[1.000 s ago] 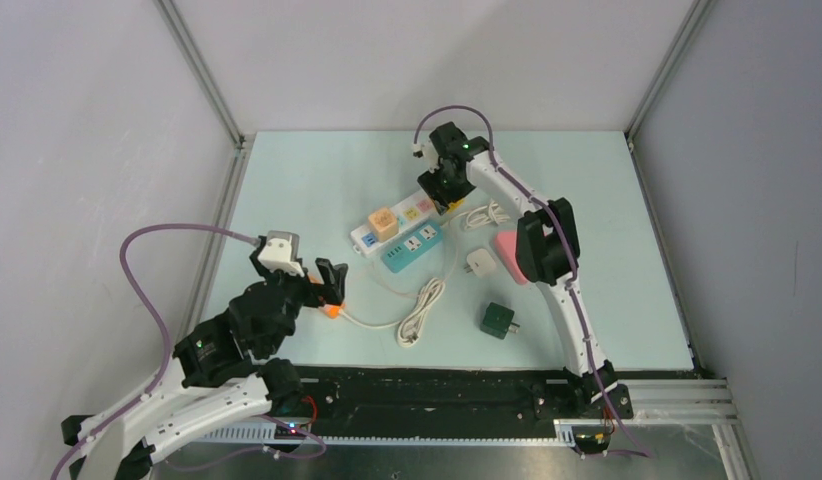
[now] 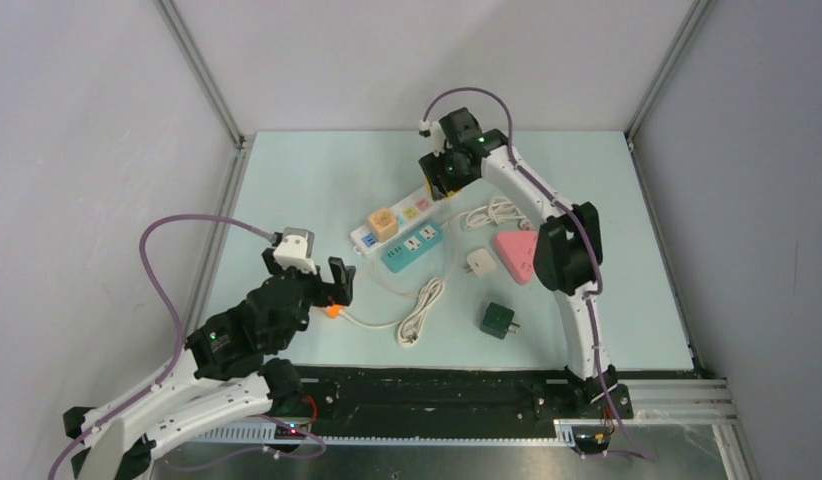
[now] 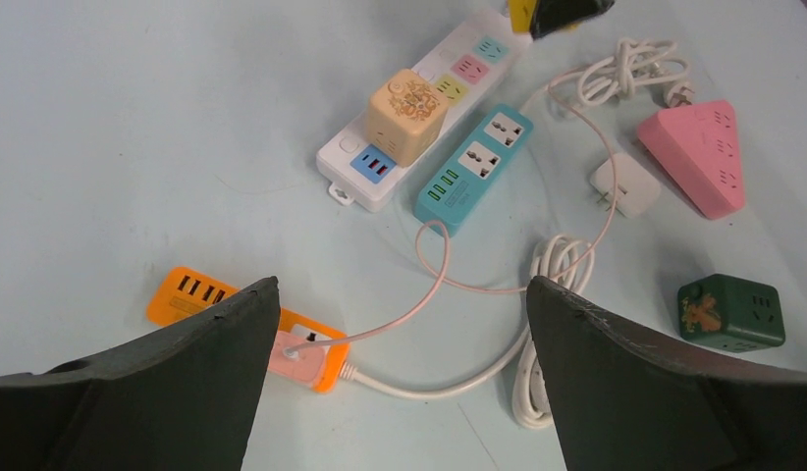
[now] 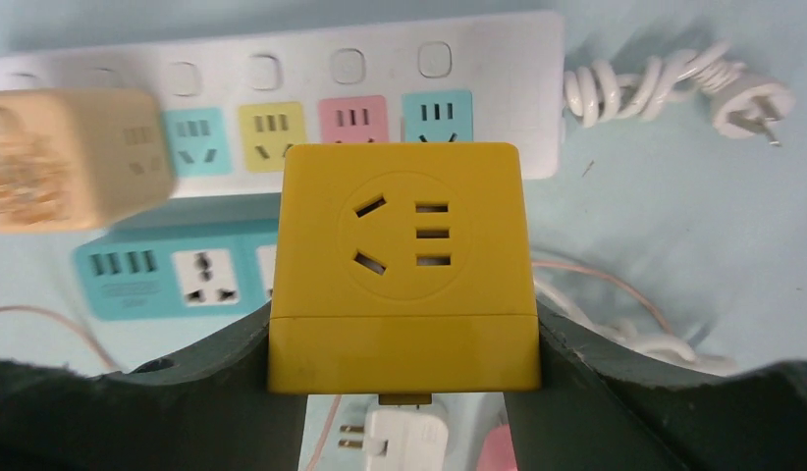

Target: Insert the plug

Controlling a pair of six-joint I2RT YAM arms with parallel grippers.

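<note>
A yellow cube plug with socket slots on its face is held in my right gripper, whose fingers press its two sides. It hangs over the near side of the long white power strip, partly covering that strip's end. The strip's blue, yellow and pink sockets show, and the teal one at the end is mostly free. An orange cube plug sits on the same strip. My left gripper stands open and empty, above the orange power strip with a pink plug in it.
Beside the white strip lies a teal power strip. A pink triangular block, a white plug and a green cube plug rest to the right. Coiled white cable lies in the middle.
In the top view, my right arm has shifted slightly up and to the right, carrying the yellow plug. The left arm has moved slightly right since a second ago.
</note>
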